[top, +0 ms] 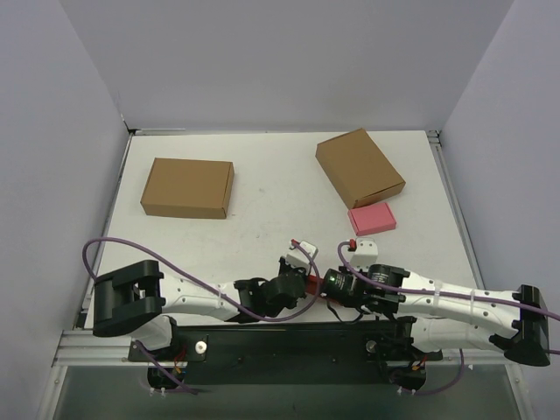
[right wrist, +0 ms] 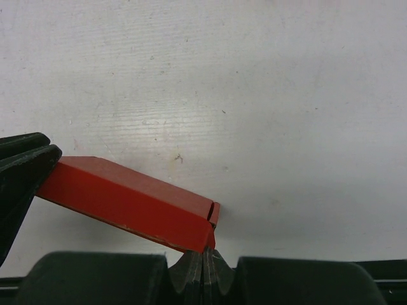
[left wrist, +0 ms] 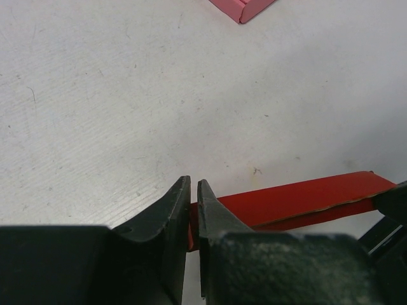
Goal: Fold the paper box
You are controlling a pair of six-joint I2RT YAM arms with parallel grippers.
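The red paper box (left wrist: 299,197) lies long and narrow between both grippers at the table's front edge, mostly hidden by the arms in the top view. My left gripper has its fingertips close together at the box's left end; whether anything is between them is unclear. My right gripper is shut at the box's other end, its tips touching the end flap (right wrist: 211,222); nothing clearly shows between them. In the right wrist view the red body (right wrist: 121,200) runs from these tips to the dark left fingers at the left.
A pink box (top: 372,219) lies at the back right beside a cardboard box (top: 359,166). Another cardboard box (top: 186,188) lies at the back left. The middle of the white table (top: 262,192) is clear. The table's front edge runs just under the grippers.
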